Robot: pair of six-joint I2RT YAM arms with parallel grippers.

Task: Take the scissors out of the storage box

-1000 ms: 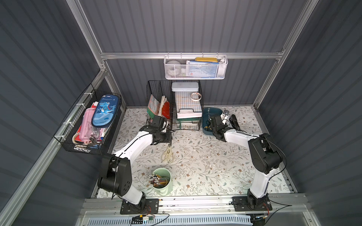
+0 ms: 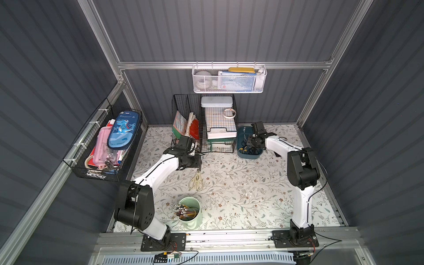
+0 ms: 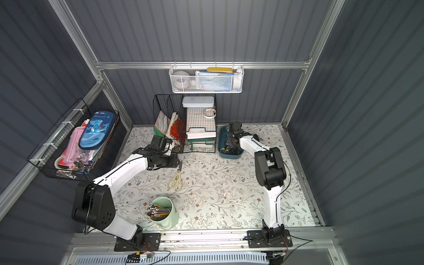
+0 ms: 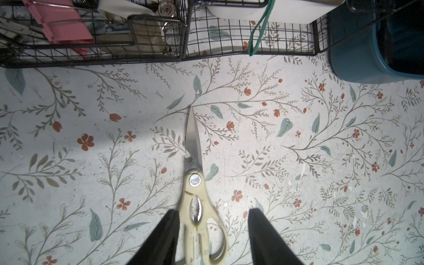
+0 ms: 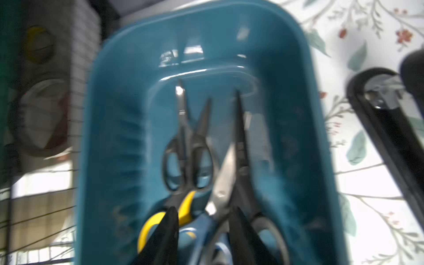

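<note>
In the right wrist view the blue storage box (image 5: 318, 145) holds several scissors. A dark-handled pair (image 5: 189, 145) and a black pair (image 5: 241, 167) lie with blades toward the far end; yellow (image 5: 148, 229) and blue (image 5: 194, 236) handles show nearer. Over the near end of the box hangs my right gripper, its fingers part open, some handles visible between them and partly hidden. Cream-handled scissors (image 4: 194, 190) lie flat on the table in the left wrist view. My left gripper stands open above their handles, gripping nothing.
A black wire rack (image 2: 187, 114) with papers stands left of the box. Dark long items (image 5: 388, 137) lie on the table to its right. A green pencil cup (image 2: 194, 214) is near the front. The table's front right is clear.
My right arm has swung its gripper back over the box and away from the front, its wrist turning as it moved. The left arm and the cream-handled scissors are unmoved.
</note>
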